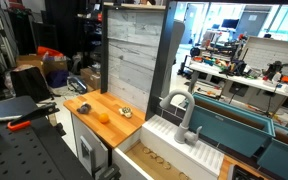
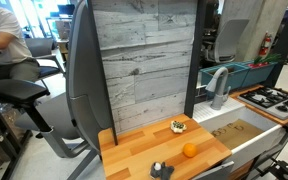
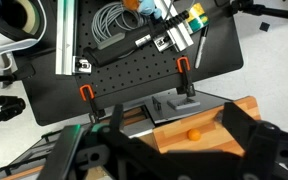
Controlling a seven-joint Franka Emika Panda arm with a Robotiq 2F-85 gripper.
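Observation:
My gripper is in the wrist view, its dark fingers spread wide apart at the lower edge. It is open, and nothing shows between the fingers. Below it lie a black perforated table and part of a wooden counter. An orange ball-like fruit (image 3: 194, 134) rests on that counter, also visible in the exterior views. A small pale item (image 2: 177, 126) sits behind it, with a dark grey object (image 2: 161, 170) nearer the front edge. Neither exterior view clearly shows the gripper.
A white sink basin (image 1: 156, 165) with a grey faucet (image 1: 188, 115) adjoins the counter, and a stove (image 2: 269, 102) stands beyond. Cables (image 3: 117, 22), tape (image 3: 22, 22) and tools crowd the black table's far side. Much of the wooden counter is bare.

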